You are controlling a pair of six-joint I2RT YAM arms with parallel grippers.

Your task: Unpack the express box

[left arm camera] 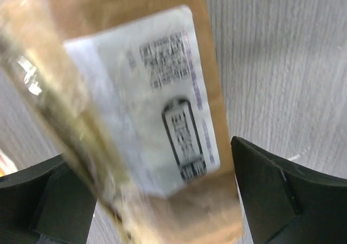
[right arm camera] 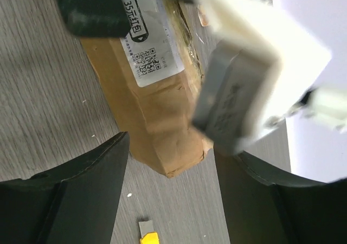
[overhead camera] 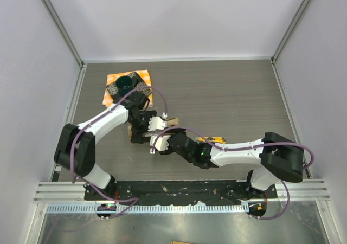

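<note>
A brown cardboard box (left arm camera: pixel 214 222) with a white printed label (left arm camera: pixel 146 97) lies on the table, mostly covered by the arms from above; its end (overhead camera: pixel 173 122) shows there. In the left wrist view, my left gripper is open over the box, one finger toward each side. My right gripper stands part open at the box's other end, whose corner (right arm camera: pixel 176 154) appears between its fingers. Whether either of its fingers touches the cardboard, I cannot tell. The yellow utility knife (overhead camera: pixel 212 139) lies right of the box, partly behind the right arm.
At the back left, a dark green cup (overhead camera: pixel 124 83) stands on a dark patterned mat over an orange checked cloth (overhead camera: pixel 142 75). Both grippers are close together at the box. The table's back and right (overhead camera: pixel 227 97) are otherwise clear.
</note>
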